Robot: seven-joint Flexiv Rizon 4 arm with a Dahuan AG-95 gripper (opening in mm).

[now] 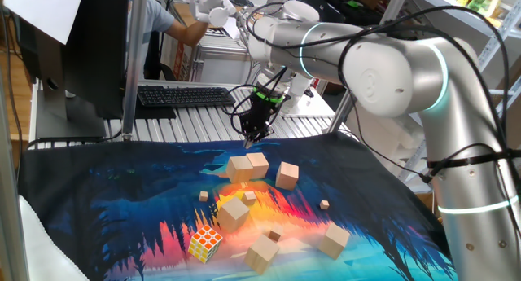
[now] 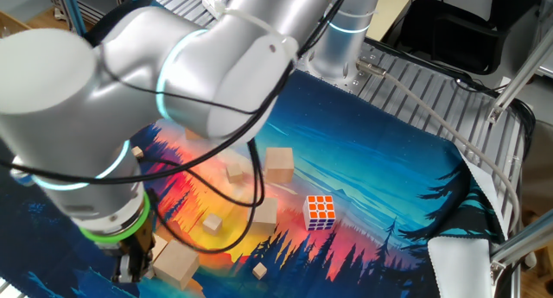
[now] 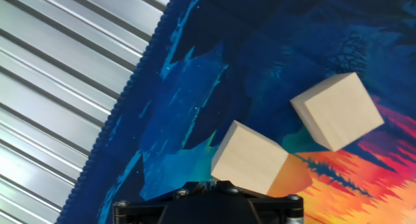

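Observation:
My gripper [image 1: 249, 142] hangs at the far edge of the printed cloth, just behind a pair of large wooden cubes [image 1: 239, 169] that sit close together. A third large cube [image 1: 286, 176] stands apart to their right. From the wrist, one pale cube [image 3: 250, 158] lies just ahead of the black gripper, partly hidden by it, and another cube [image 3: 341, 112] is farther right. Exterior view 2 has the gripper [image 2: 127, 274] beside a large cube [image 2: 176, 263] at lower left. Nothing shows lifted off the cloth; whether the gripper is open or shut cannot be made out.
Nearer exterior camera 1 are a Rubik's cube [image 1: 205, 243], more large cubes [image 1: 262, 252] and several small ones [image 1: 324, 205]. A keyboard [image 1: 186, 96] and monitor [image 1: 73, 65] stand behind the cloth. The cloth's right side [image 2: 380, 151] is mostly bare in exterior view 2.

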